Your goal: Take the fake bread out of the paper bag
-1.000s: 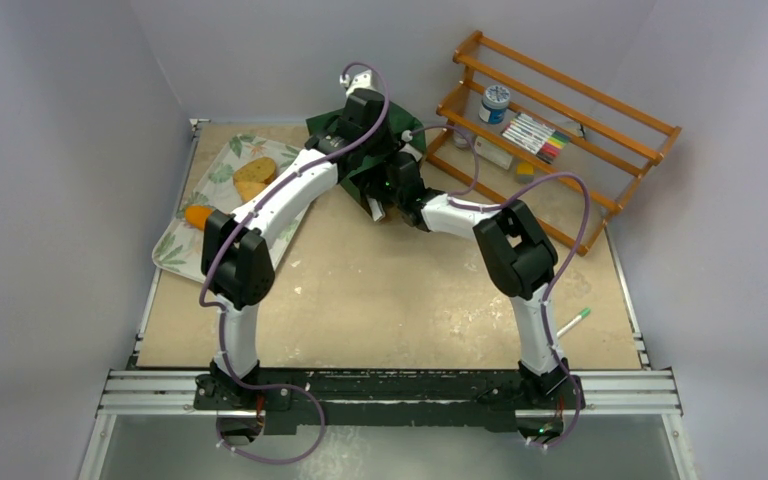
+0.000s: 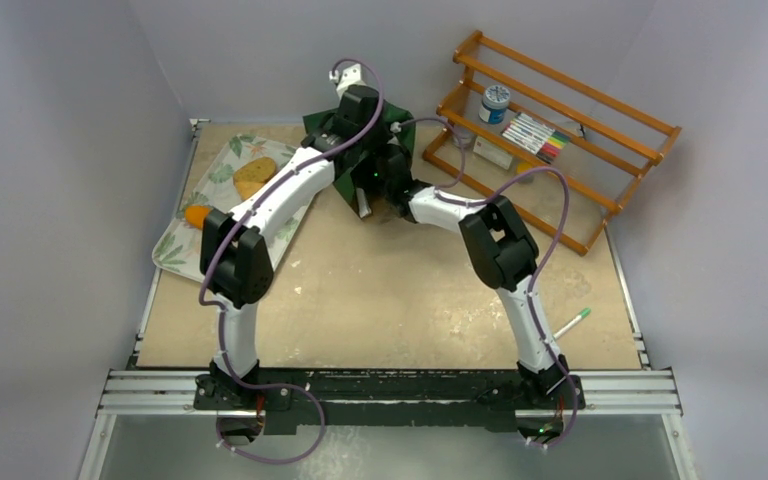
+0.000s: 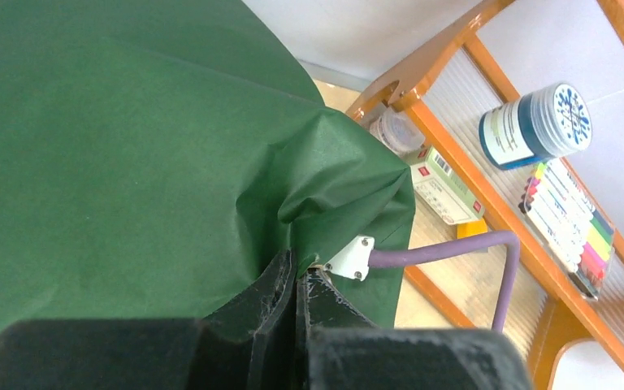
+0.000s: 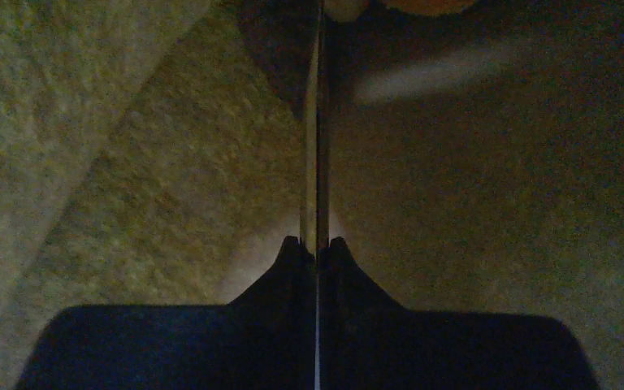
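Observation:
A green bag [image 3: 130, 179] fills much of the left wrist view and stands at the back middle in the top view. My left gripper is shut at its crumpled edge. My right gripper is inside the bag, in a dim brownish interior, its fingers nearly together; a dark brown piece and an orange one [image 4: 426, 6] show at their tips, and I cannot tell exactly what is between them. Bread pieces [image 2: 258, 172] lie on a patterned tray [image 2: 175, 255] at left, beside an orange item [image 2: 196, 215].
A wooden rack [image 2: 610, 203] with jars, markers and boxes stands at the back right, close to the bag. A pen [image 2: 572, 322] lies at the right front. The front middle of the table is clear.
Both arms have shifted slightly left and toward the back, the right one more, along with the bag.

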